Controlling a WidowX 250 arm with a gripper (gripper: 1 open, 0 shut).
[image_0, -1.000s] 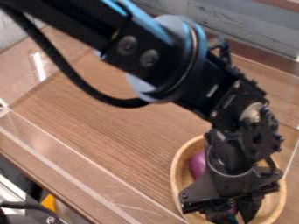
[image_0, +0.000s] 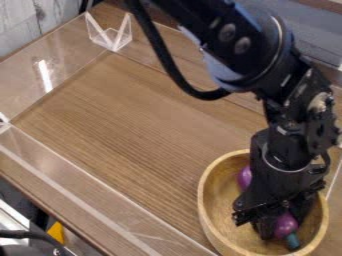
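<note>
My black gripper (image_0: 278, 210) reaches down from the top right into a light wooden bowl (image_0: 219, 222) at the bottom right. It is shut on a purple object (image_0: 285, 226) with a teal part below it, partly hidden by the fingers. The held object's other purple end is in the bowl at its back left, partly behind the gripper.
The wooden table (image_0: 107, 120) is clear to the left and middle. A clear plastic piece (image_0: 112, 32) stands at the far upper left. A wall runs along the back.
The gripper and arm have shifted, showing more of the purple and teal object at its fingers.
</note>
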